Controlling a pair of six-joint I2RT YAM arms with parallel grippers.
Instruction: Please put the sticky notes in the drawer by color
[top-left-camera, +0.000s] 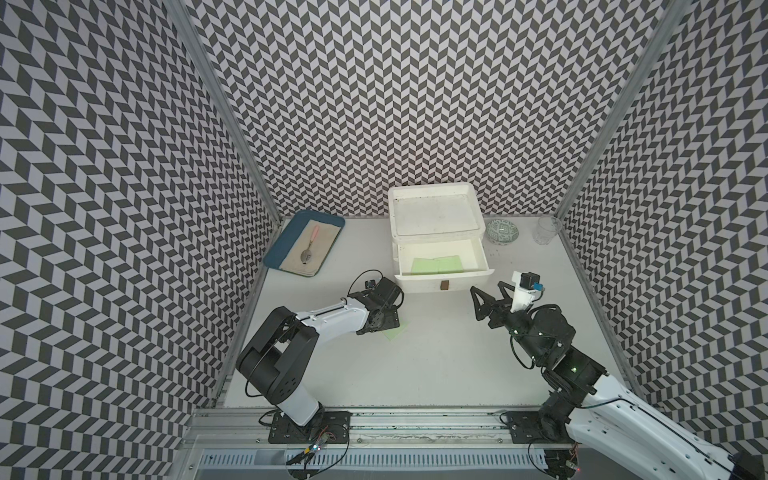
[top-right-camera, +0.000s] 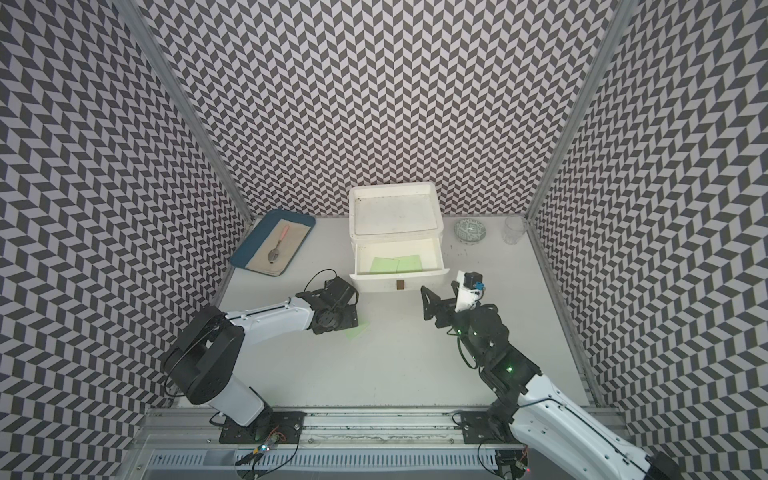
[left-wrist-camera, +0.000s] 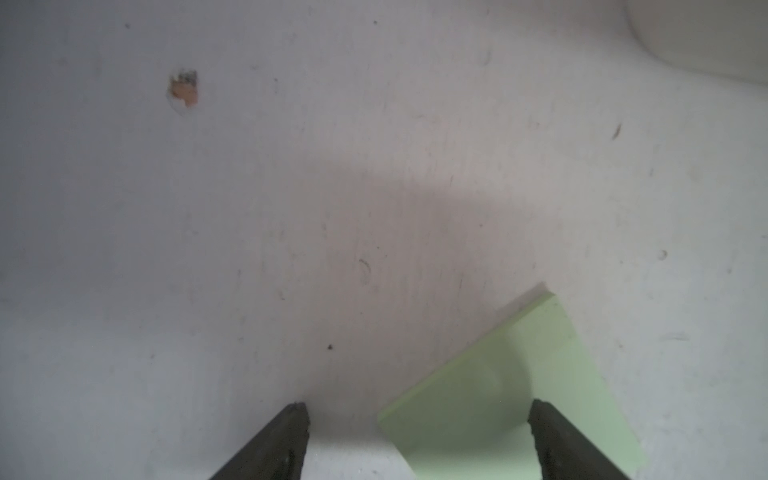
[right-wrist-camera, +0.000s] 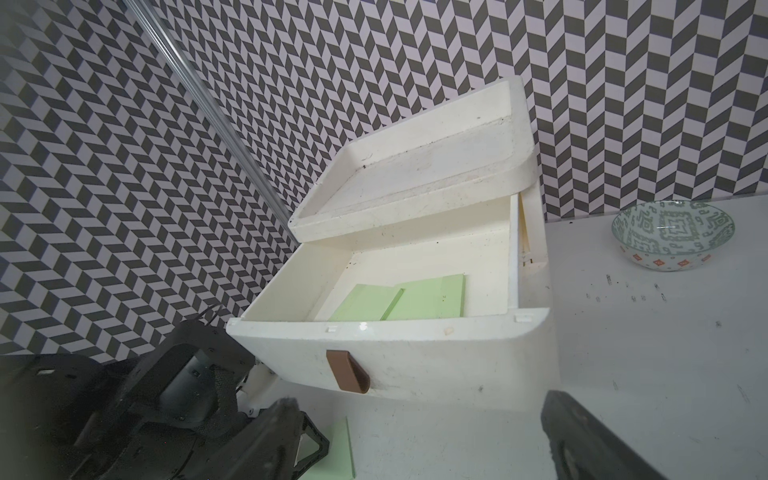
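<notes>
A pale green sticky note pad lies on the table, its near part cut off in the left wrist view. My left gripper is over it with its fingers apart; the right-hand finger overlaps the pad, the other is beyond its left corner. From the top left view the arm hides most of this pad. Two green pads lie side by side in the pulled-out white drawer. In front of the drawer's right end, my right gripper stands open and empty.
A blue tray with a spoon lies at the back left. To the drawer's right are a patterned bowl and a clear glass. The table's front middle is clear.
</notes>
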